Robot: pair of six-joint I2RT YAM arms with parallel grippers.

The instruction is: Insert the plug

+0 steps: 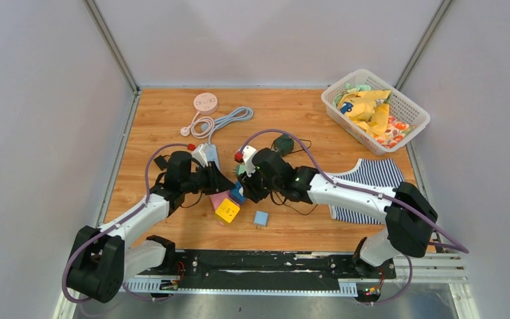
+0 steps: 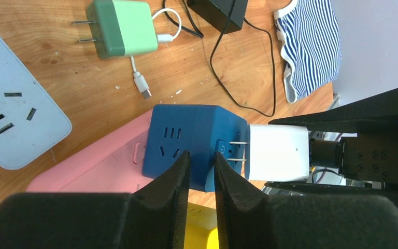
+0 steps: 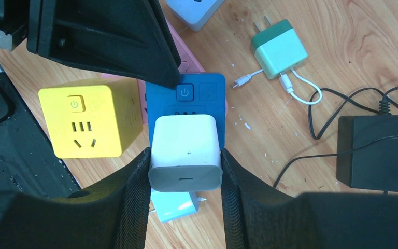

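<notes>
A blue cube socket [image 2: 180, 133] rests on a pink power strip [image 2: 93, 171] beside a yellow cube [image 3: 90, 119]. My right gripper grips a white plug at the blue cube's side face; in the left wrist view both pins [image 2: 237, 142] still show between plug and face, their tips at the cube. My left gripper [image 1: 219, 186] is at the blue cube from the left, its dark fingers low in its own view. Between them the blue cube is visible.
A green charger [image 2: 124, 28], black adapter [image 3: 370, 150], cables, light-blue strip [image 2: 18, 109] and small blue charger [image 1: 261, 218] lie around. Striped cloth [image 1: 368, 186] and basket [image 1: 375, 116] are on the right.
</notes>
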